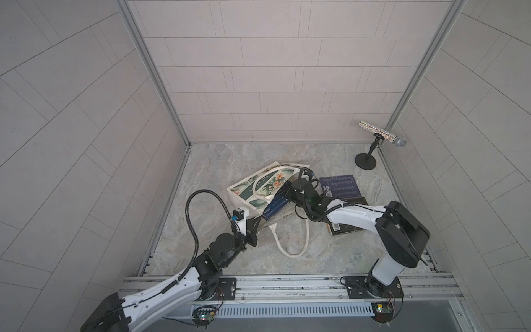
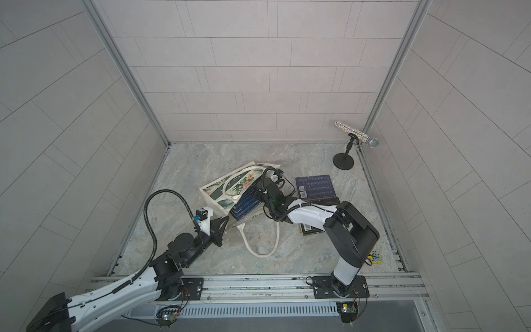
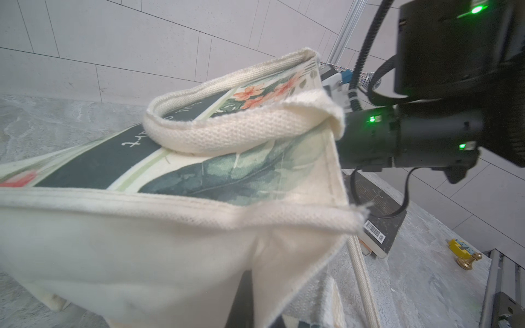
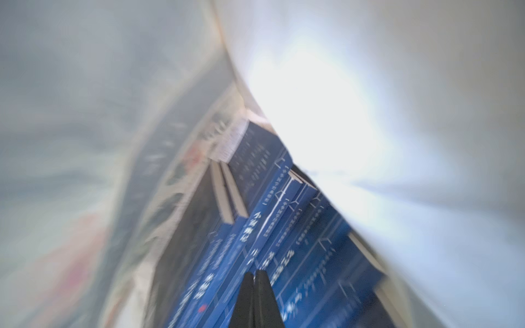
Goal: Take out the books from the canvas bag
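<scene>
The canvas bag lies on its side, printed with green leaves and orange flowers, its mouth facing the right arm. Inside it several blue books stand packed side by side, spines showing in the right wrist view. My right gripper is in the bag's mouth, fingers together and empty, in front of the spines; no book is between them. My left gripper is shut on the fabric at the bag's near edge, one fingertip on each side of the cloth.
A dark blue book and a black book lie on the floor right of the bag, partly beneath the right arm. A microphone on a stand is at the back right. A yellow item sits front right. The left floor is clear.
</scene>
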